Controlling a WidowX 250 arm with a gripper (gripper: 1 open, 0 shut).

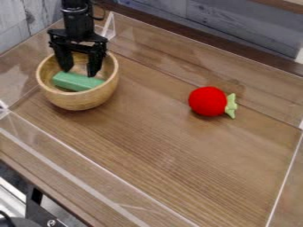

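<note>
My black gripper [78, 60] reaches down from the top left into a wooden bowl [101, 96]. A mint-green block [74, 82] lies in the bowl, just below the fingertips. Whether the fingers are apart or closed on anything is hard to tell at this size.
A red tomato-like object [207, 101] with a pale green top sits on the right of the wooden table [166, 168]. The table's middle and front are clear. Walls border the back and left.
</note>
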